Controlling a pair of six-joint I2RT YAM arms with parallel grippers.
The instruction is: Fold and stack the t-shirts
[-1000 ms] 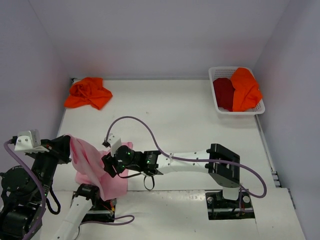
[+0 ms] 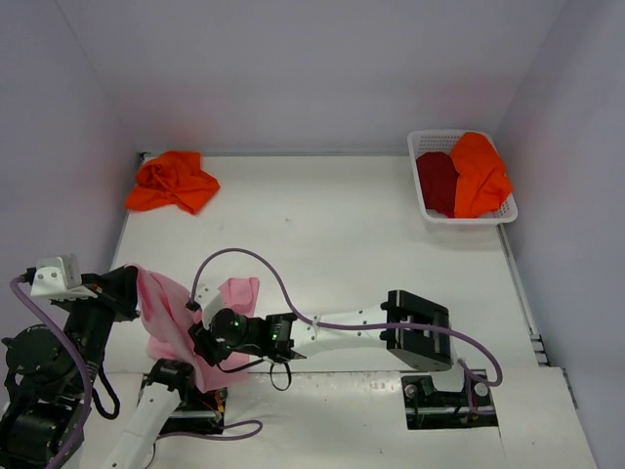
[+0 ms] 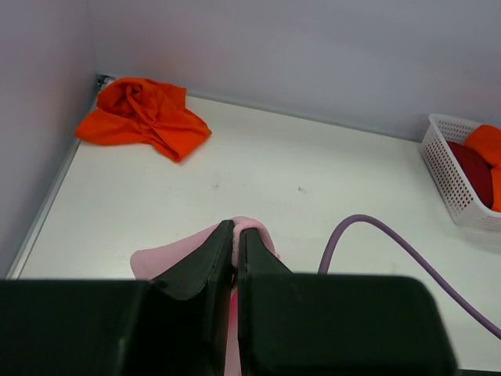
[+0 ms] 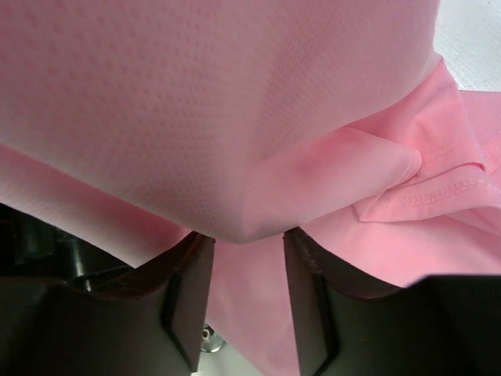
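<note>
A pink t-shirt [image 2: 174, 318] hangs from my left gripper [image 2: 135, 277], its lower part lying on the table's near left. In the left wrist view, the left fingers are pressed together with pink cloth [image 3: 249, 225] pinched at their tips. My right gripper is part open at the hanging cloth. A pink fold [image 4: 243, 204] comes down to the gap between its fingertips; it does not look clamped. Behind it, a hemmed edge [image 4: 430, 202] of the shirt shows. In the top view the right arm hides part of the shirt.
A crumpled orange shirt [image 2: 174, 183] lies at the far left corner. The white basket [image 2: 463, 221] at the far right holds a dark red cloth [image 2: 437, 183] and an orange cloth [image 2: 479, 176]. Mid-table is clear. A purple cable [image 2: 264, 259] loops above the right arm.
My right gripper has moved left and slightly nearer the front, up to the hanging pink cloth. The left arm has stayed in place, holding the shirt.
</note>
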